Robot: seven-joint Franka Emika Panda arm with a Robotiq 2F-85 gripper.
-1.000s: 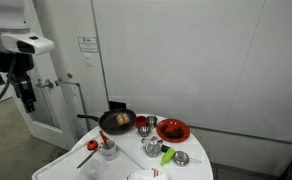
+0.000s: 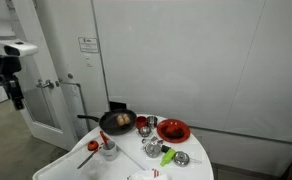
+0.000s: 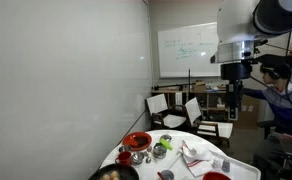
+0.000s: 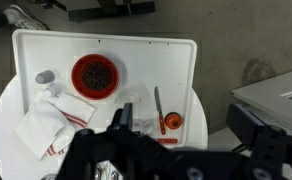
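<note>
My gripper [image 2: 16, 95] hangs high at the left of the round white table in exterior view 1, well clear of everything on it. In the wrist view the two dark fingers of the gripper stand wide apart, with only tabletop items far below showing between them. Below it lie a knife [image 4: 158, 98] and a small, round orange item [image 4: 173, 121] on a white tray [image 4: 171, 60]. A red bowl [image 4: 95, 76] with dark contents is farther left. From exterior view 2 the gripper [image 3: 233, 100] appears above the table's right side.
A black pan [image 2: 118, 122] with brown food and a red plate [image 2: 173, 130] occupy the table's far side. A metal pot [image 2: 153, 148] stands near the middle. A striped white cloth [image 4: 41, 130] lies over the left part of the tray. Doors and a wall rise behind.
In exterior view 1 my gripper has shifted a little to the left over the last second or so. The objects on the table stay where they were.
</note>
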